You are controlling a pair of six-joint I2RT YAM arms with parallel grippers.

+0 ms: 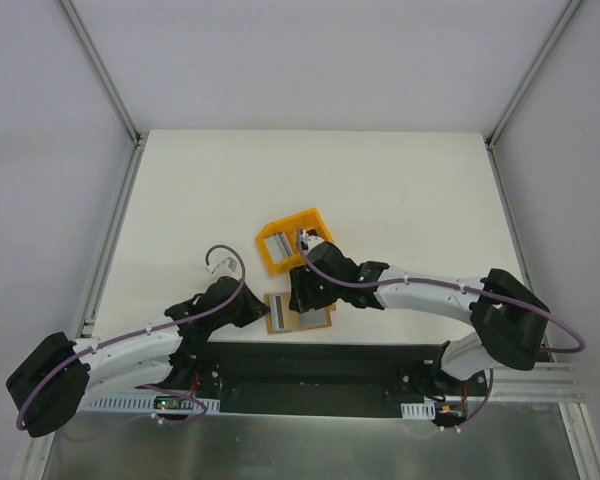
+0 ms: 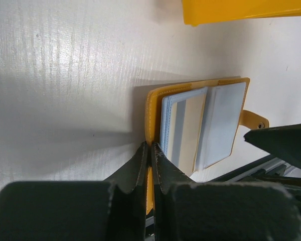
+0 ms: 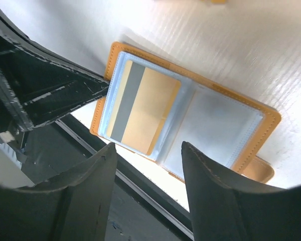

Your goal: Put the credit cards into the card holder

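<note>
The open card holder [image 3: 269, 116], tan with clear pockets, lies flat near the table's front edge. A tan credit card [image 3: 146, 99] with a grey stripe sits inside its left pocket. The right pocket [image 3: 218, 125] shows no card. My left gripper is shut on the holder's left edge, as the left wrist view shows. Above the holder, my right gripper hangs open and clear of the card, with nothing between its fingers. In the top view the right arm covers part of the holder.
Just behind the holder stands a yellow box [image 1: 297, 219] with light grey cards [image 1: 278, 246] in its left part. The right gripper partly hides its right part. Wide bare table [image 1: 410, 190] lies behind and to the right.
</note>
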